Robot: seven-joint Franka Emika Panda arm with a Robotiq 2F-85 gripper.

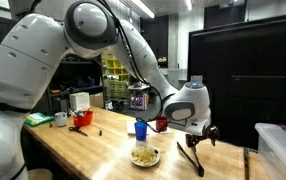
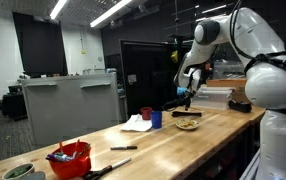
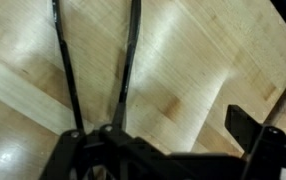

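Black tongs (image 1: pixel 190 160) lie on the wooden table, their two long arms spread apart. In the wrist view the dark tong arms (image 3: pixel 130 60) run down toward the left finger, which hides their lower ends. My gripper (image 1: pixel 202 133) hovers above the table beside the tongs, pointing down. Its fingers (image 3: pixel 245 130) are wide apart, and only bare wood shows in the gap. A plate (image 1: pixel 134 161) of yellowish food rests to the left of the tongs. Behind it stand a blue cup (image 1: pixel 141 132) and a red mug (image 1: pixel 161 124).
At the table's far left is a red basket (image 1: pixel 80 118), with black-handled scissors (image 1: pixel 78 130) near it. A large pale bin (image 1: pixel 282 150) blocks the right side. A white cloth (image 2: pixel 136 124) lies near the cups. Open tabletop stretches in front of the plate.
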